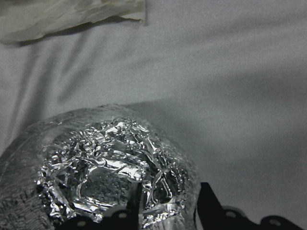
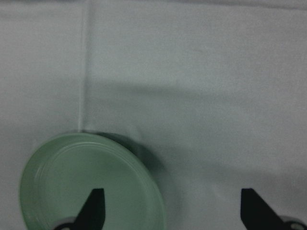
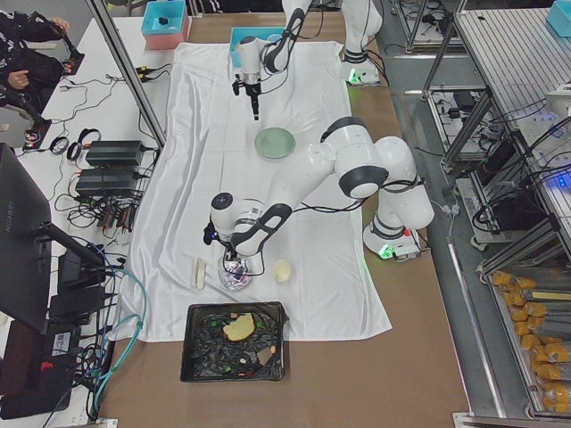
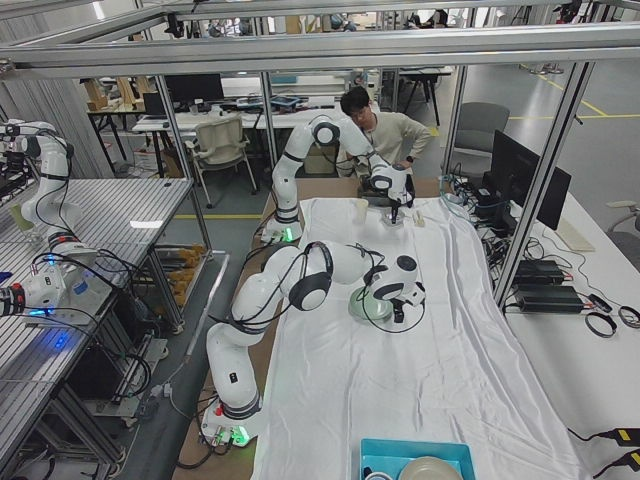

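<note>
A foil-lined clear bowl rests on the white cloth, filling the lower part of the left wrist view. My left gripper is down at the bowl, one finger inside over the foil and the other at its rim; whether it is closed on it I cannot tell. A green plate lies mid-cloth, also in the right wrist view. My right gripper is open above the cloth beside the plate, nothing between its fingers.
A black tray with food items is at the near end, a cream cup and a pale wrapped strip flank the bowl. A blue bin stands at the other end. Open cloth lies around the plate.
</note>
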